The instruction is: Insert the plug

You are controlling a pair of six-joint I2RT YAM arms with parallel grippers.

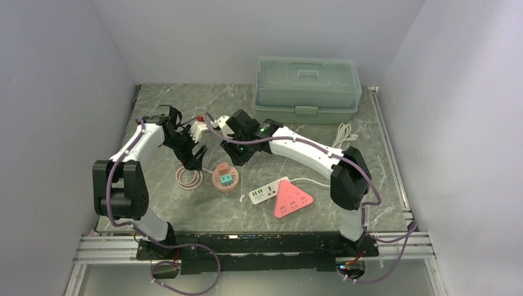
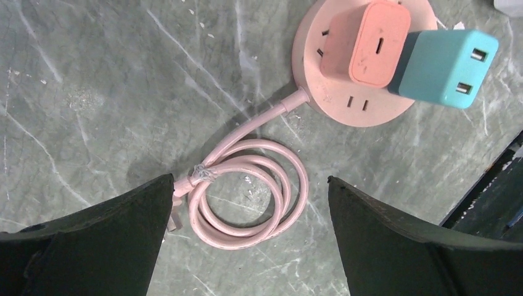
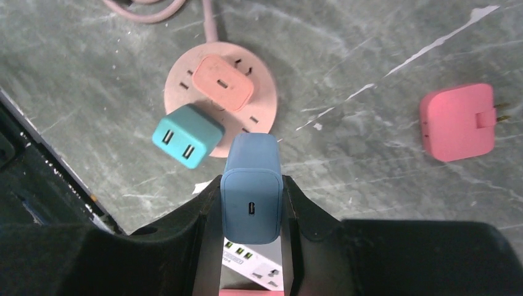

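Observation:
In the right wrist view my right gripper has its fingers against both sides of a blue plug (image 3: 251, 206), held with a small slotted face toward the camera. A round pink power strip (image 3: 258, 74) lies beyond it, carrying an orange plug (image 3: 225, 83) and a teal plug (image 3: 188, 135); several bare slots show. The left gripper is open over the strip's coiled pink cable (image 2: 302, 191), with nothing between its fingers. From the top, the right gripper (image 1: 238, 157) stands just behind and right of the round strip (image 1: 217, 185).
A pink plug (image 3: 456, 123) lies alone on the table, prongs sideways. A white power strip (image 1: 264, 192) and a pink triangular strip (image 1: 292, 200) sit right of the round one. The green box (image 1: 306, 86) stands at the back.

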